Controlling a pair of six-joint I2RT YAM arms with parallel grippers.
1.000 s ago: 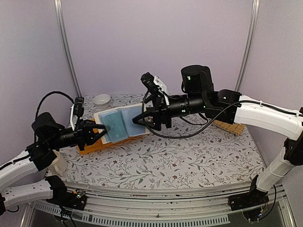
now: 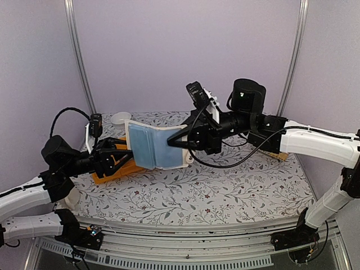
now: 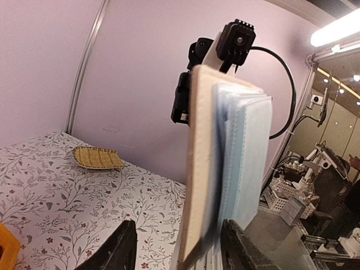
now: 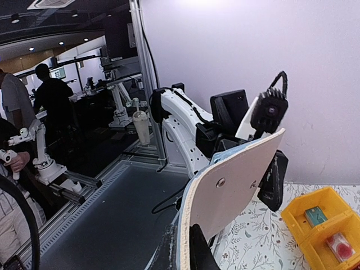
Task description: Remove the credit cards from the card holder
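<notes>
The card holder (image 2: 153, 147) is held up above the table, spread open, its pale blue sleeves facing the top view. My right gripper (image 2: 170, 140) is shut on its right side; in the right wrist view the cover (image 4: 225, 191) passes between those fingers. At the holder's left edge is my left gripper (image 2: 129, 156), its fingers apart. In the left wrist view the cream cover (image 3: 197, 152) runs down into the gap between the spread fingers, and the stacked sleeves (image 3: 247, 152) lie on the right finger's side. No loose card can be made out.
Below and behind the holder sits an orange divided box (image 2: 115, 173), with a green and a red item inside in the right wrist view. A white bowl (image 2: 121, 118), a woven tray (image 2: 281, 156) and a pale mug (image 2: 71, 197) stand around. The table's front middle is clear.
My right gripper has shifted right with the holder, which has turned and moved rightward. The left gripper, earlier closed at the holder's left edge, has opened and moved slightly right.
</notes>
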